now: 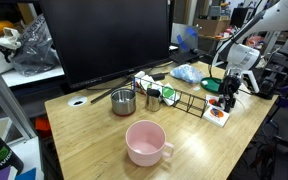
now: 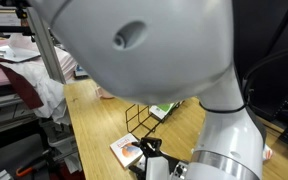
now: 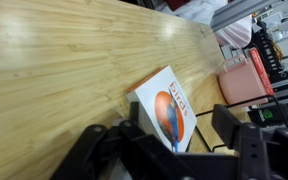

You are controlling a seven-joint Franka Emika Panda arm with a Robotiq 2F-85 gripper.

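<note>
A white book or flat box [image 3: 167,108] with the word "birds" and an orange-red picture on its cover lies on the wooden table. It also shows in exterior view 1 as a white booklet [image 1: 216,116] beside the wire rack. In the wrist view my gripper is low over it, with the book's near part between its dark fingers. A gap shows between the right-hand finger and the book. The left-hand finger is close to the book's edge; whether it touches, I cannot tell.
A black wire rack [image 1: 191,101] stands just left of the book, holding a green-and-white item [image 1: 168,93]. Further left are a metal pot [image 1: 123,101] and a pink mug [image 1: 146,143]. Behind sits a green dish [image 1: 212,85]. The front of the table is clear except for the pink mug.
</note>
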